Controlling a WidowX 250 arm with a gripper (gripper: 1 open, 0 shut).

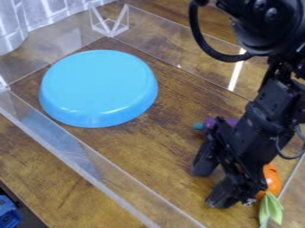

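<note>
The black robot arm reaches down on the right to my gripper (215, 169), which is low over the wooden floor of the bin, beside an orange carrot (269, 183) with green leaves. A purple object (209, 124) is partly hidden behind the gripper. Whether the dark fingers are open or shut is hard to tell.
A blue round bowl or lid (98, 85) lies at the upper left. Clear walls edge the bin, with bare wood (131, 147) in the middle and left. A blue object (6, 212) sits outside at the lower left.
</note>
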